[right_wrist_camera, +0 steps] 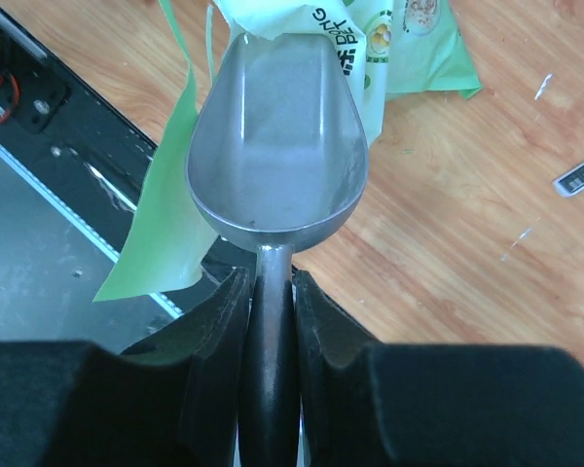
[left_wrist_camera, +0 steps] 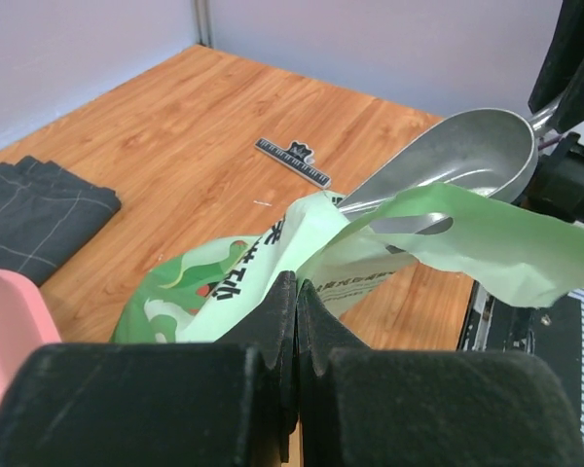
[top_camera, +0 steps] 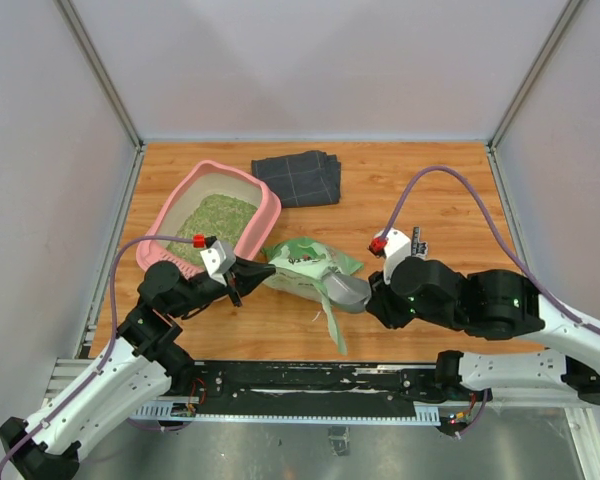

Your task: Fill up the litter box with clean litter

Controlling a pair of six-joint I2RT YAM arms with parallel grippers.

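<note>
A green and white litter bag lies mid-table, its mouth toward the right arm. My left gripper is shut on the thin edge of the bag, by the bag's left side in the top view. The right gripper is shut around the handle of a grey metal scoop. The scoop's tip is tucked into the bag's mouth; the visible part of its bowl is empty. A green bag flap hangs beside the scoop. The pink litter box at the left holds green litter.
Behind the bag, a folded dark cloth rests near the litter box. A small dark label strip lies on the table beyond the bag. Bare wood extends across the back right.
</note>
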